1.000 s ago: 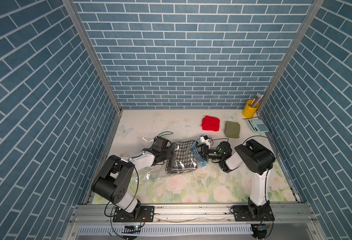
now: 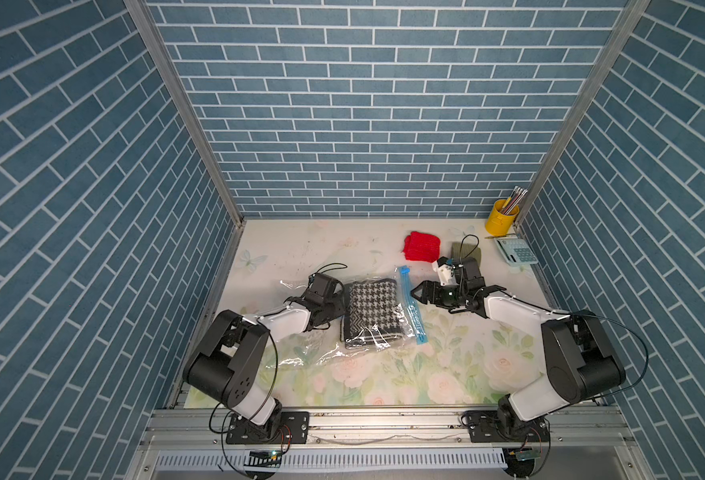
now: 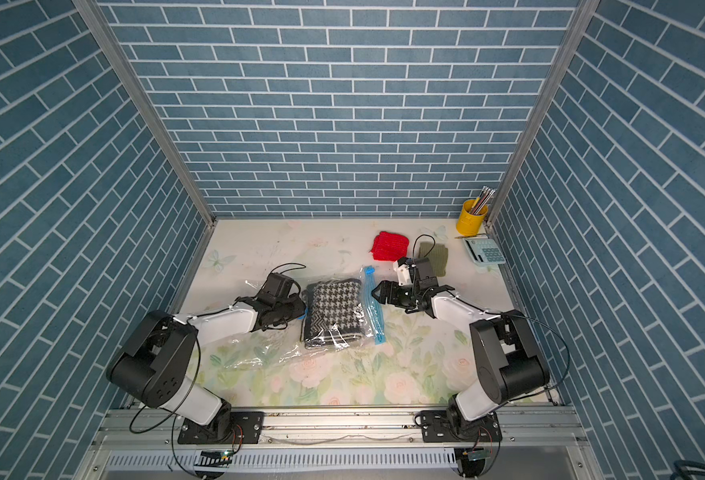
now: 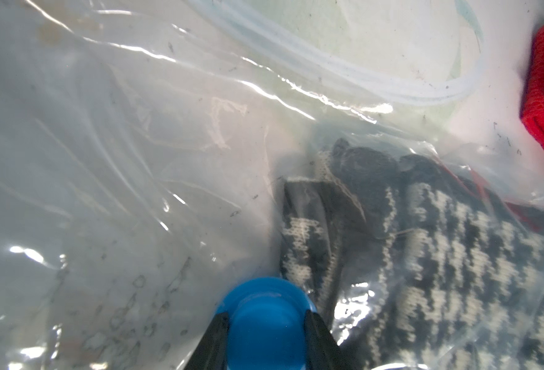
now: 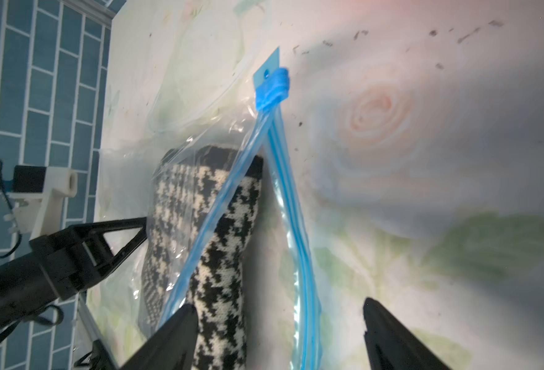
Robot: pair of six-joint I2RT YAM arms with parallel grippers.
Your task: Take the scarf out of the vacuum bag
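Observation:
A houndstooth scarf [image 2: 372, 312] lies folded inside the clear vacuum bag [image 5: 126, 191], whose blue zip strip [image 5: 302, 277] runs along the right edge, its two sides separated in the right wrist view. My left gripper is shut on the bag's blue round valve [image 4: 265, 302], at the scarf's left. My right gripper stands open over the zip end, a little right of the scarf, with nothing held between its fingers.
A red cloth [image 2: 422, 246], an olive cloth [image 3: 434, 256], a yellow pen cup [image 2: 500, 220] and a calculator [image 2: 516, 252] stand at the back right. The table's back left is clear.
My right gripper has risen and moved right, away from the scarf, and the blue zip strip now lies straighter. My left arm is still.

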